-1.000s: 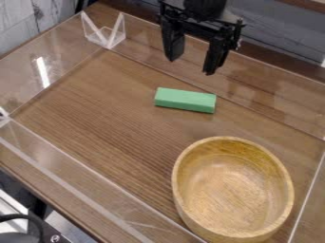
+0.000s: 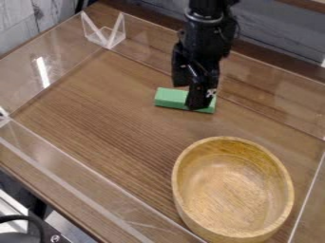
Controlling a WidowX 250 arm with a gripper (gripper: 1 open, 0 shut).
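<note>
My black gripper [image 2: 196, 87] reaches down from the top of the camera view over a green block [image 2: 170, 98] lying on the wooden surface. The gripper's dark lower parts overlap the block's middle and right in this view; whether they touch it is unclear. Its fingers look apart, with the block below or between them.
A large round wooden bowl [image 2: 233, 190] stands at the lower right. A clear V-shaped stand [image 2: 105, 28] sits at the back left. The left and middle of the surface [image 2: 89, 123] are clear; raised edges border it.
The gripper has turned and come down toward the green block, its tips now lower and over it. The block and bowl look unmoved.
</note>
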